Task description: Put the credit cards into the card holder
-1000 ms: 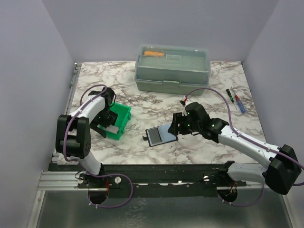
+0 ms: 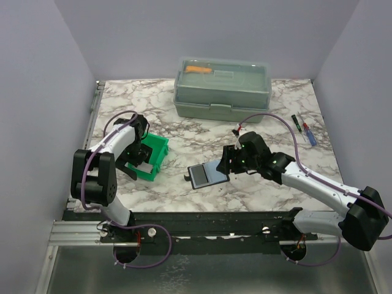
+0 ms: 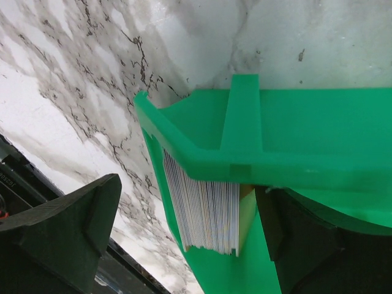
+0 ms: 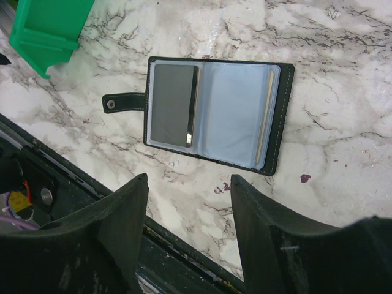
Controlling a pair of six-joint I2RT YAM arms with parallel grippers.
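Note:
A green tray [image 2: 158, 159] at the left holds a stack of pale cards [image 3: 205, 211], seen edge-on in the left wrist view. My left gripper stands open over the tray's end, a finger on either side of the stack, the right one at the stack's side. The card holder [image 2: 208, 173] lies open at the front middle, clear sleeves on both halves, a dark panel [image 4: 173, 104] on the left one and a strap to its left. My right gripper hangs open above and beside the holder, nothing between its fingers.
A lidded translucent grey-green box [image 2: 222, 89] stands at the back middle. Pens or tools [image 2: 309, 135] lie at the right. The marble table [image 2: 147, 98] is clear between tray and holder.
My left arm shifted slightly toward the front over the last second. The right arm and the holder are unchanged.

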